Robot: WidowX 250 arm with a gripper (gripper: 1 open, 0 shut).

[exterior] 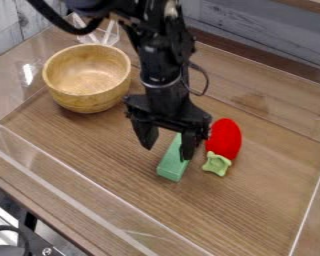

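Note:
The black gripper [167,135] is lowered over a green bar-shaped object [172,167] in the middle of the table, its open fingers at the bar's upper part; whether they touch it cannot be told. A red object with a pale green top [223,144] lies just right of the bar.
A yellow wooden bowl [85,65] sits at the upper left of the wooden table [109,190]. The front and right of the table are clear; a pale wall runs along the back.

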